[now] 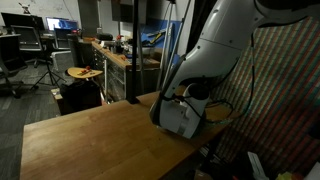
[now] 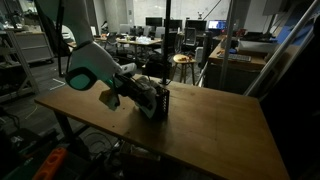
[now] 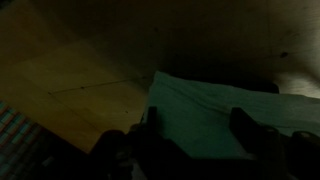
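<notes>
A grey-green cloth point(image 3: 195, 108) fills the lower middle of the wrist view, with dark folds. My gripper is over it, its two dark fingers apart and the cloth showing between them; whether they touch it is too dark to tell. In exterior view 1 the gripper end of the arm point(image 1: 180, 115) is low at the right part of the wooden table. From exterior view 2 the arm's end is beside a dark crate-like object point(image 2: 162, 96), and the fingertips are hidden.
Most of the tabletop point(image 2: 215, 120) is bare, with free room away from the arm. Cables hang around the arm. Behind the table stand a thin dark post point(image 1: 134, 50), a small round stool point(image 1: 84, 73), and office desks and chairs.
</notes>
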